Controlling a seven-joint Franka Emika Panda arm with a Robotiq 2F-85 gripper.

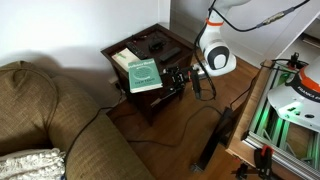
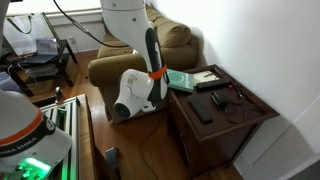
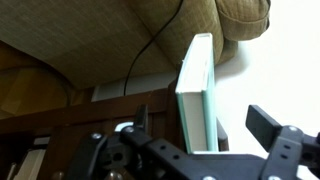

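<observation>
A teal book point(image 1: 144, 75) with light lettering lies on the dark wooden cabinet top point(image 1: 166, 58), close to its corner by the sofa. In the wrist view the book point(image 3: 196, 95) shows edge-on, its white pages between teal covers. My gripper is open, one finger on each side of the book's near end, with gaps left on both sides. From exterior view 1, the gripper point(image 1: 184, 78) appears low beside the cabinet, just right of the book. In exterior view 2 the arm point(image 2: 152, 55) hides the gripper, while the book point(image 2: 182, 80) is partly visible.
Other items share the cabinet top: a pale book point(image 2: 206, 79), a black box point(image 2: 199, 108) and a dark tangled object point(image 2: 231, 97). A brown sofa point(image 1: 60, 120) stands nearby, with a cable on the floor between. Wooden floor point(image 1: 150, 150) lies open in front.
</observation>
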